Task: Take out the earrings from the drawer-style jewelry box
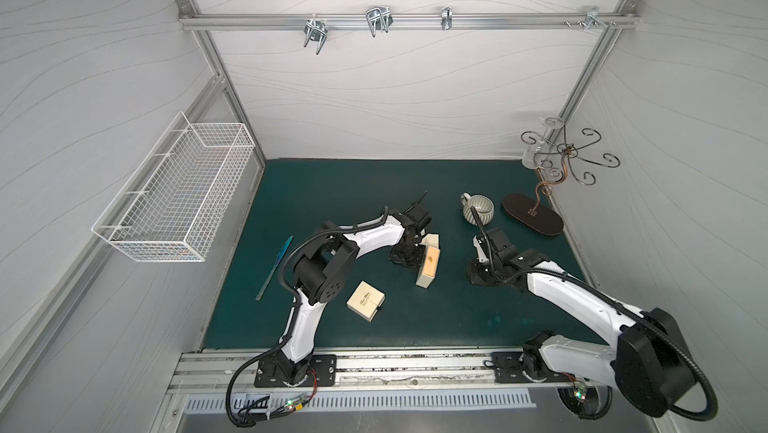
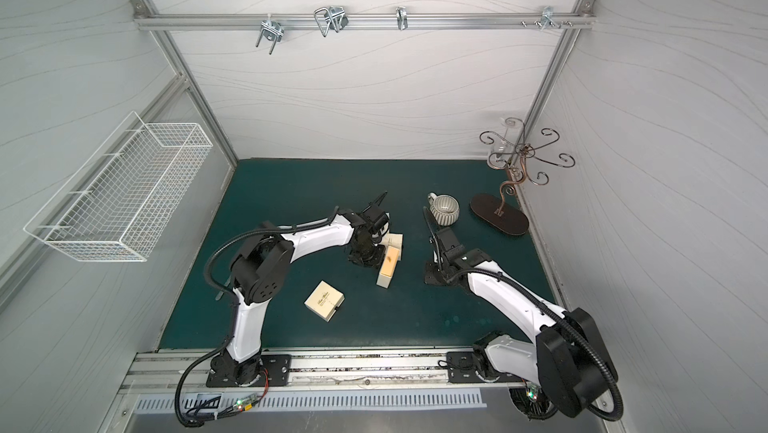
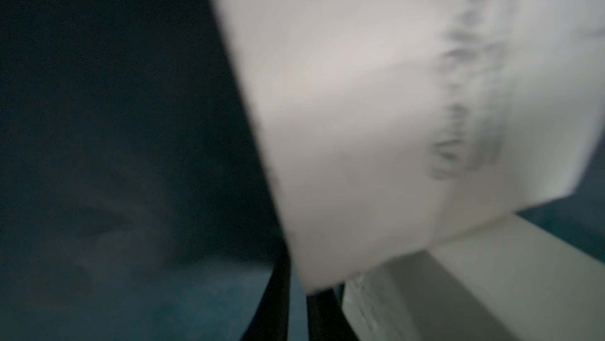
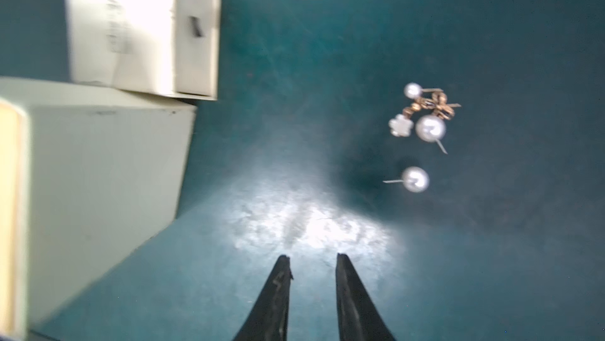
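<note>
Several earrings with white pearls [image 4: 431,128] and gold parts lie on the green table in the right wrist view; a single pearl earring [image 4: 415,179] rests just apart from them. My right gripper is open near them, with nothing between its fingers. My left gripper is shut on a corner of the cream lettered box [image 3: 378,120], which fills much of the blurred left wrist view. That box [image 4: 135,26] has a small dark tab on its side. Against it stands another box [image 4: 107,196] with a tan face [image 1: 429,266] upward.
Another cream lettered box [image 1: 366,300] sits alone at the front, left of centre. Behind my right gripper stand a striped cup [image 1: 480,209] and a dark-based scrolled metal stand [image 1: 533,215]. A blue-green stick [image 1: 274,267] lies at the left. The table's back left is clear.
</note>
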